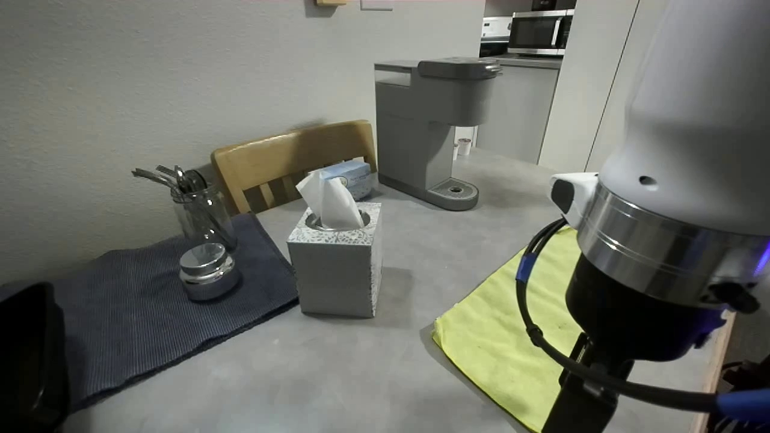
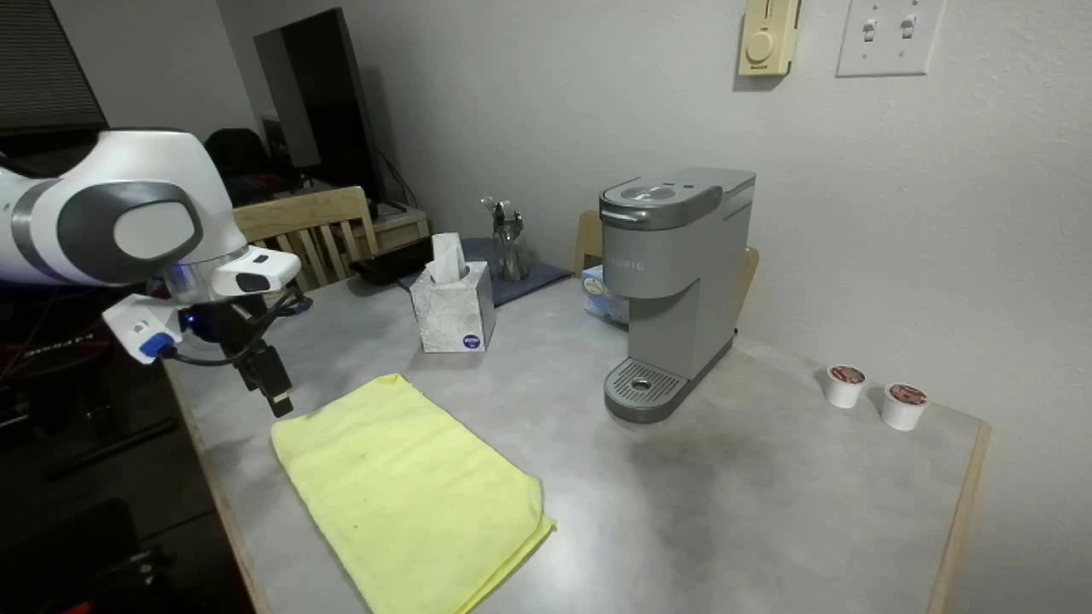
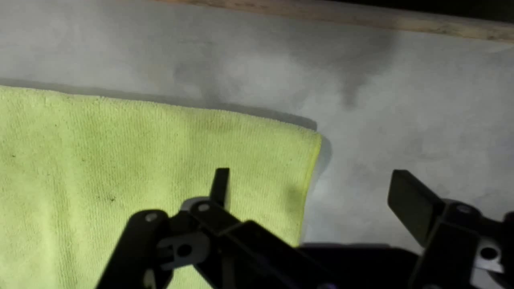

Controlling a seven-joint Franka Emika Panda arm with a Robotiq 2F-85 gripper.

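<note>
My gripper is open, its two black fingers wide apart with only air between them. One finger (image 3: 220,188) appears over the yellow cloth (image 3: 120,168) in the wrist view, the other over bare grey tabletop. Between them runs the cloth's edge, close to one of its corners. Exterior view 2 has the gripper (image 2: 278,404) above the table beside the cloth's far left corner; the cloth (image 2: 409,501) lies flat and folded. In exterior view 1 the arm covers part of the cloth (image 1: 491,332), and the fingertips are cut off at the bottom.
A tissue box (image 2: 450,312) and a grey coffee maker (image 2: 665,297) stand on the table (image 2: 778,501). Two small pods (image 2: 845,387) sit at the right. A jar of cutlery (image 1: 202,213) and a lidded jar (image 1: 207,273) rest on a dark mat (image 1: 137,317). The table edge (image 3: 337,12) is near the gripper.
</note>
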